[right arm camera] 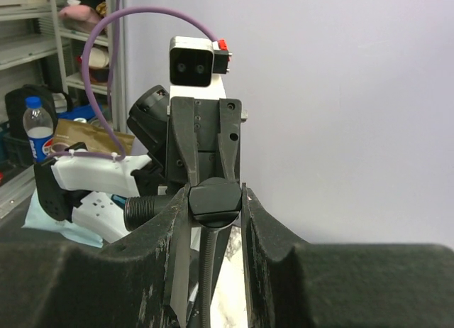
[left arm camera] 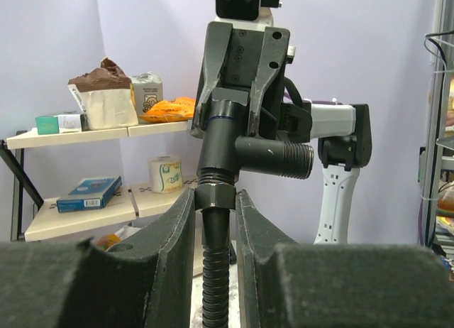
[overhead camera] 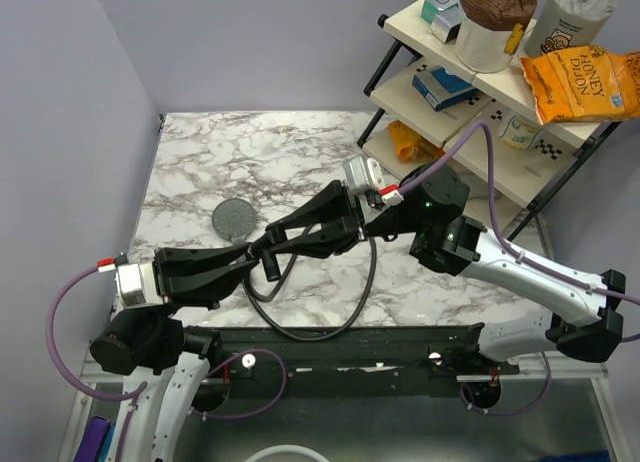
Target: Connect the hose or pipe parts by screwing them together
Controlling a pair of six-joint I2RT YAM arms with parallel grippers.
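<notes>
Both grippers meet over the counter. My left gripper [overhead camera: 245, 257] is shut on the hose's hex nut [left arm camera: 215, 196], with the ribbed hose hanging below it. My right gripper [overhead camera: 285, 232] is shut on the black tee-shaped fitting [left arm camera: 273, 155], whose threaded side branch sticks out sideways. The nut sits right under the fitting's lower end; how far it is engaged I cannot tell. The hose [overhead camera: 332, 331] loops over the marble counter, and the grey shower head [overhead camera: 234, 219] lies at the back left of it.
A shelf rack [overhead camera: 415, 32] with packets and boxes stands at the back right. Walls bound the marble counter [overhead camera: 200, 152] at back and left. The back of the counter is otherwise clear.
</notes>
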